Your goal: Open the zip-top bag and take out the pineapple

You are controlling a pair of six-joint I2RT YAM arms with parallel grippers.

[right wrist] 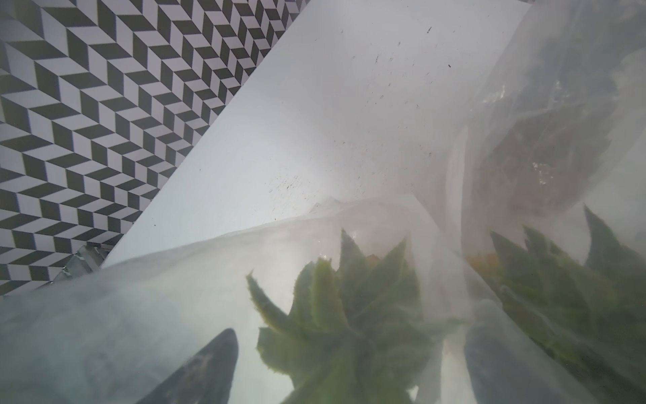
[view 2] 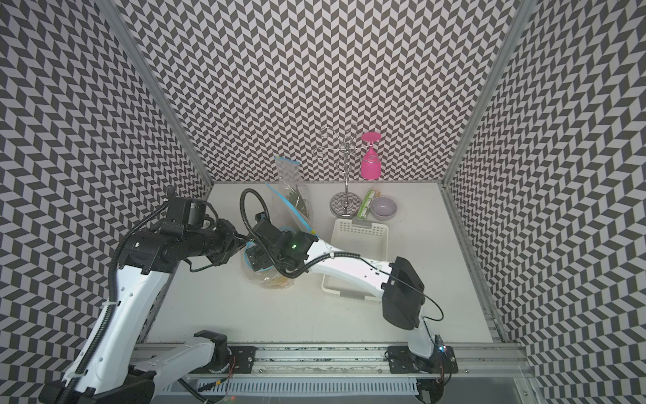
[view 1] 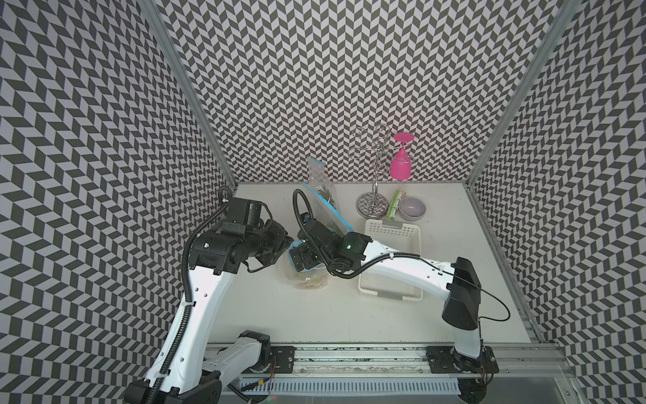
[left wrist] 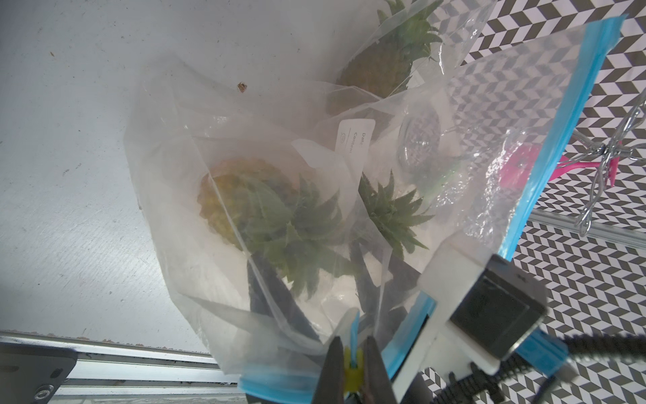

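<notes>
A clear zip bag [left wrist: 168, 202] with blue zipper lies over a pineapple [left wrist: 249, 202]; more bagged pineapples show behind it [left wrist: 383, 60]. My left gripper is shut on the bag's blue zip edge at its opening. My right gripper is open inside the bag, its fingers either side of green leaves seen through hazy plastic in the right wrist view; whether it touches them I cannot tell. In the top views both grippers meet over the bag, largely hiding it.
A white basket [view 1: 390, 293] is right of the bag, partly under my right arm. Behind stand a chrome rack [view 1: 374, 202] with a pink goblet [view 1: 400, 168], a green packet [view 1: 395, 205] and a purple bowl [view 1: 411, 210]. The front table is clear.
</notes>
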